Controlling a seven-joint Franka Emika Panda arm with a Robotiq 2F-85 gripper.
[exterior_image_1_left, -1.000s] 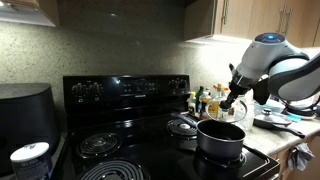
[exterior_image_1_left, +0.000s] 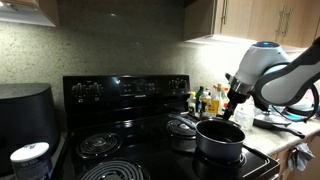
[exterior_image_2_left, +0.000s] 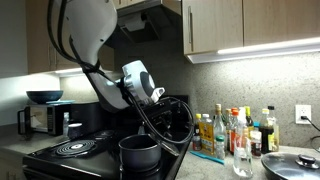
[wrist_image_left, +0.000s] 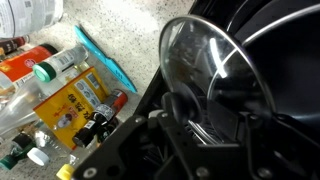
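A glass lid (wrist_image_left: 222, 48) with a dark rim is in the wrist view, held in my gripper, which is shut on it; the grasped part is mostly hidden by the dark fingers. In exterior view 2 the lid (exterior_image_2_left: 178, 124) appears tilted, above and slightly right of the black pot (exterior_image_2_left: 140, 154). From exterior view 1, my gripper (exterior_image_1_left: 229, 109) is over the far right side of the pot (exterior_image_1_left: 219, 142), which stands uncovered on the stove. The lid is hard to make out there.
Several bottles (exterior_image_2_left: 218, 130) stand on the counter beside the stove. A blue utensil (wrist_image_left: 104, 58) lies near them. At the right is a lidded pan (exterior_image_2_left: 291, 164). The left burners (exterior_image_1_left: 100, 145) are bare, and a white canister (exterior_image_1_left: 31, 160) stands at the left.
My gripper has dropped slightly and tilted. The lid, a pale ring above the pot's far side earlier, has turned and is now less distinct. The pot has stayed put.
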